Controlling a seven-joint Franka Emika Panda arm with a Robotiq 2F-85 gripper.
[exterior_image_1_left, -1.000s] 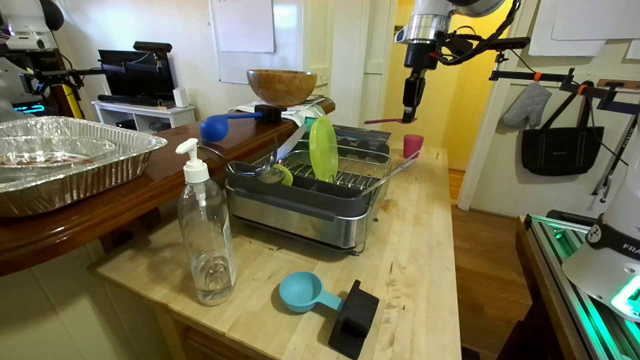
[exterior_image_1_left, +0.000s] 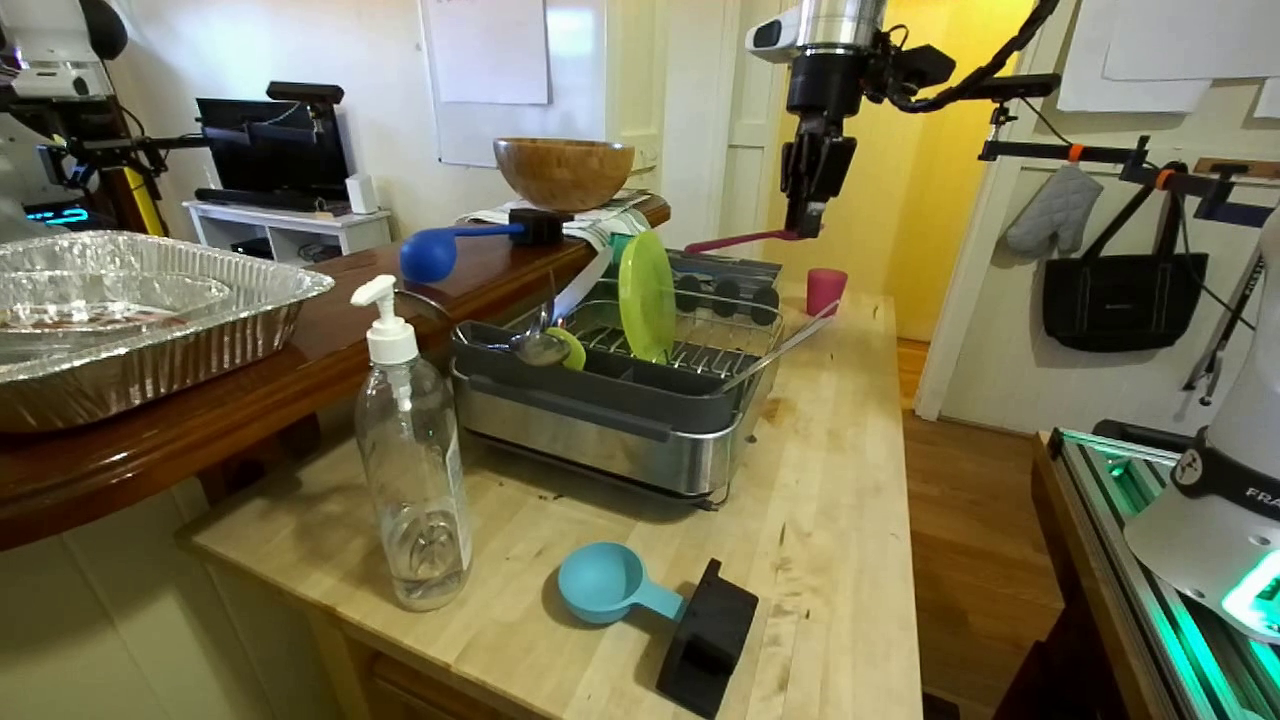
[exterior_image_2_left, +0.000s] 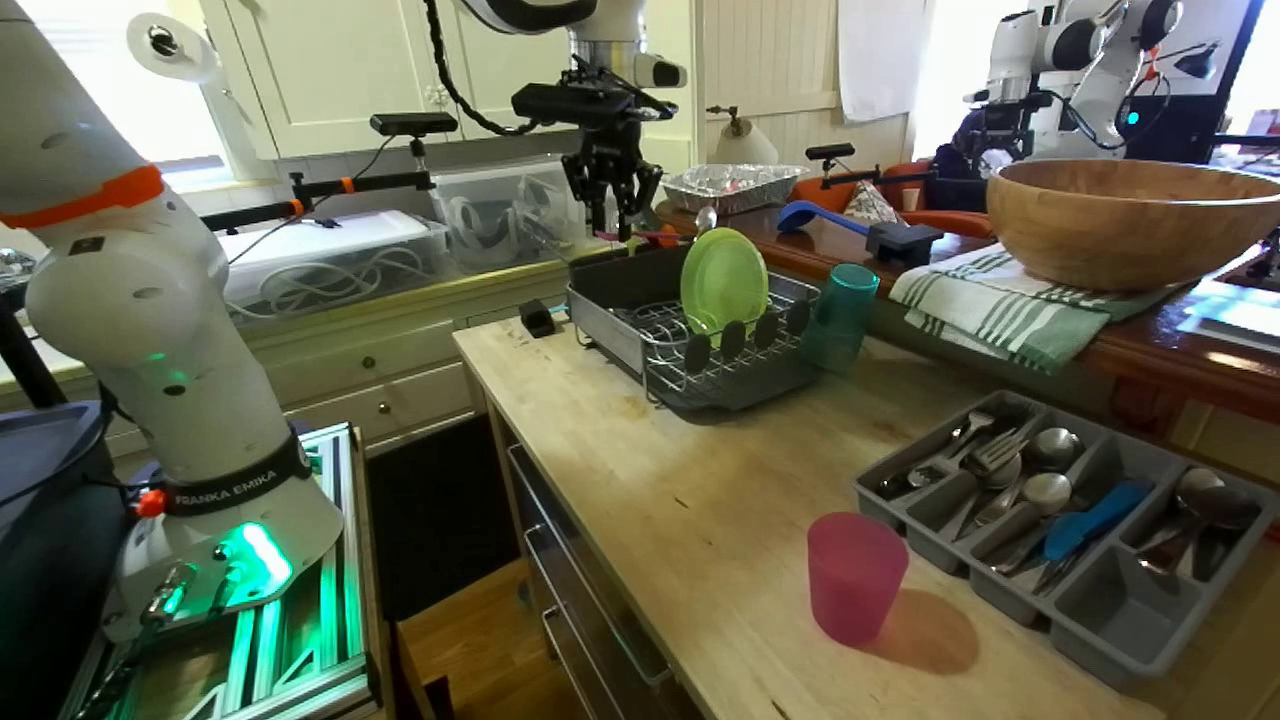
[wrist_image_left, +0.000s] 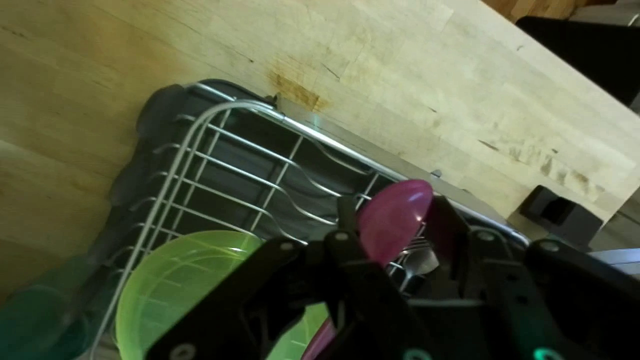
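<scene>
My gripper (exterior_image_1_left: 809, 218) is shut on a pink utensil (exterior_image_1_left: 740, 240), which is held roughly level in the air. In the wrist view the rounded pink end (wrist_image_left: 393, 219) shows between the fingers, and the middle of the utensil is hidden behind them. Below is the dish rack (exterior_image_1_left: 576, 432), with its wire grid (wrist_image_left: 240, 174) and grey utensil trough holding some silverware. A green plate (exterior_image_1_left: 648, 296) stands on edge in the rack. Exterior view 2 puts the gripper (exterior_image_2_left: 618, 216) above the rack's trough side.
Beyond the rack stand a pink cup (exterior_image_2_left: 854, 578) and a grey cutlery tray (exterior_image_2_left: 1002, 600). A teal cup (exterior_image_2_left: 840, 318) is at the rack's end. A soap bottle (exterior_image_1_left: 414, 504) and a teal scoop (exterior_image_1_left: 603, 583) occupy the near counter. Bare wood lies along the rack's open side.
In exterior view 1 my gripper has moved left and nearer the camera, toward the rack. The pink utensil has travelled with it, still in the fingers.
</scene>
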